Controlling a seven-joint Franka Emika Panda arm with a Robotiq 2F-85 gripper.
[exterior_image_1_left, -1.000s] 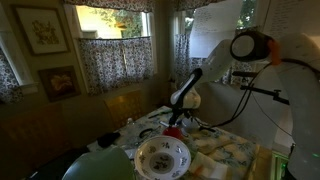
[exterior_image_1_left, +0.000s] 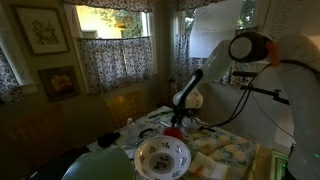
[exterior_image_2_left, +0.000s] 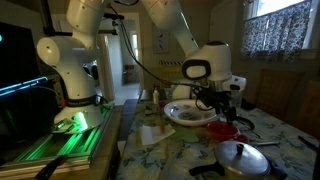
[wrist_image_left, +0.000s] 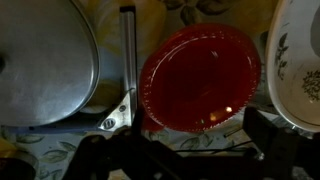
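A red bowl (wrist_image_left: 200, 80) lies beneath my gripper, filling the middle of the wrist view. The gripper is open, its dark fingers (wrist_image_left: 126, 152) set wide apart near the bowl's lower edge. Nothing shows held between them. From the side, the gripper (exterior_image_2_left: 228, 108) hangs just above the red bowl (exterior_image_2_left: 222, 130). Exterior view 1 has the same red bowl (exterior_image_1_left: 174, 132) partly hidden behind a big white dish; whether the fingers touch its rim cannot be made out.
Beside the bowl stands a lidded metal pot (exterior_image_2_left: 242, 160), whose round lid (wrist_image_left: 45, 60) fills the wrist view's left side. A long metal utensil (wrist_image_left: 129, 60) lies between pot and bowl. On the bowl's other side is a large white dish (wrist_image_left: 293, 75). Patterned cloth covers the table.
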